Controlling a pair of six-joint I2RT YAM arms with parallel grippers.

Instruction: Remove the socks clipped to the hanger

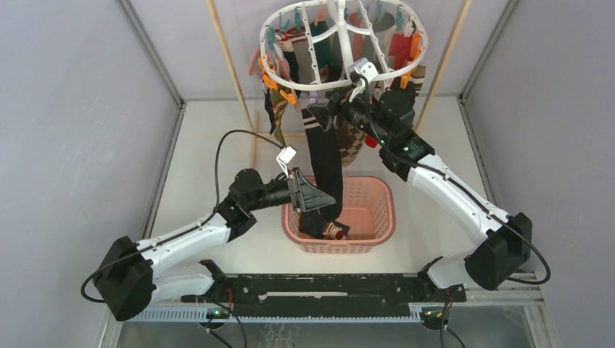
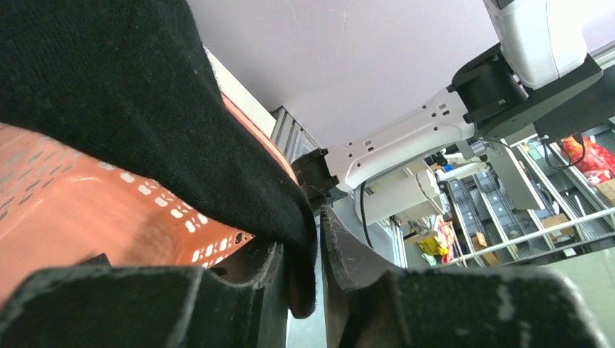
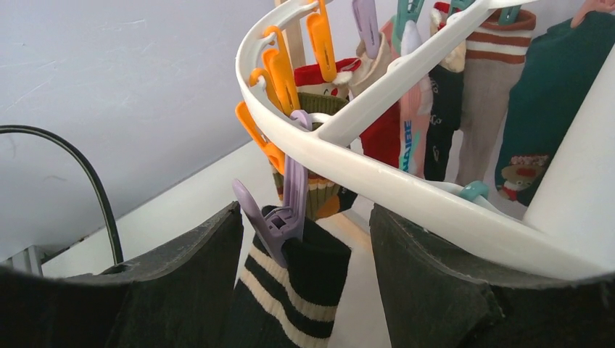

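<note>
A long black sock [image 1: 324,158] with cream stripes near its cuff hangs from a purple clip [image 3: 289,196] on the white round hanger [image 1: 345,88]. Its lower part [image 2: 217,159] passes between the fingers of my left gripper, which is shut on it above the basket. My right gripper stands open at the hanger's front rim. Between its fingers, and farther ahead, are the purple clip and the sock's cuff [image 3: 312,272]; neither finger visibly presses the clip. In the top view the right fingertips [image 1: 323,114] are close to the clip.
Other socks [image 3: 471,109] hang behind, held by orange clips [image 3: 279,69] and teal ones. Under the hanger stands a pink basket [image 1: 385,217] with a dark sock [image 1: 336,230] in it. Wooden poles [image 1: 442,58] flank the hanger. The floor either side of the basket is clear.
</note>
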